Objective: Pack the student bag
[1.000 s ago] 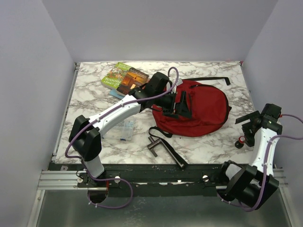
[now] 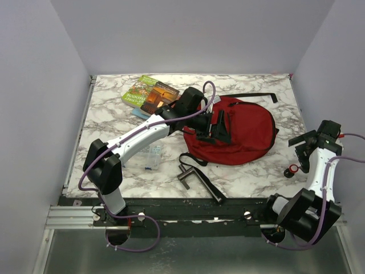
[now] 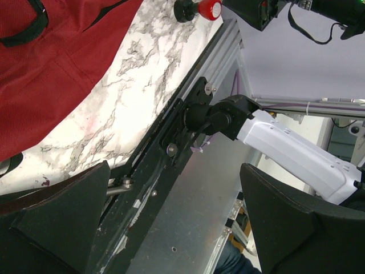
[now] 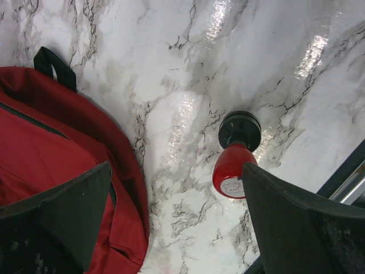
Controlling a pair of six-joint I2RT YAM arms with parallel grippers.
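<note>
A red bag [image 2: 242, 131] lies flat in the middle of the table, black straps trailing from it. Over its left part hangs my left gripper [image 2: 215, 137], open, its wrist view showing red cloth and table edge with nothing between the fingers. At the table's right side my right gripper [image 2: 302, 151] is open and empty. Close by it is a small red-and-black bottle-like object [image 4: 234, 162], partly covered by the right finger in the right wrist view. At the back left are a green book [image 2: 138, 91] and a brown book [image 2: 159, 97].
A clear plastic case [image 2: 149, 157] lies left of the bag, partly behind the left arm. A metal bracket [image 2: 187, 177] and a black strap lie near the front edge. Bare marble shows at far left and front right.
My right arm has shifted slightly to the right, and its gripper a little with it. The left arm, the bag and the books stay where they were.
</note>
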